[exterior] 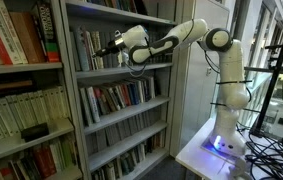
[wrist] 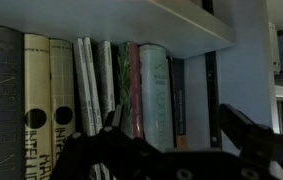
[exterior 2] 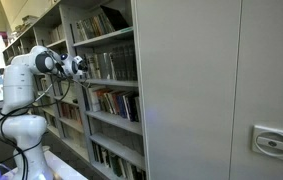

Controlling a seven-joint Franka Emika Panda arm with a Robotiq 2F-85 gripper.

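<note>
My gripper stands open in the wrist view, its dark fingers spread apart with no object between them. Behind them is a row of upright books: a pale grey-green one (wrist: 156, 95), a reddish one (wrist: 134, 80), thin white ones (wrist: 86, 80), and two cream volumes (wrist: 37, 100) at left. A slim dark book (wrist: 178, 100) is beside the pale one, near the shelf's side panel. From outside, the gripper (exterior: 103, 49) is in front of the upper bookshelf (exterior: 110, 73); whether it touches any book cannot be told.
A shelf board (wrist: 146, 25) hangs over the books, and an upright panel (wrist: 243, 65) bounds them at right. More filled shelves (exterior: 116, 132) lie below. The arm's base (exterior: 229, 130) stands on a white table (exterior: 199, 160); loose cables (exterior: 273, 155) are beside it.
</note>
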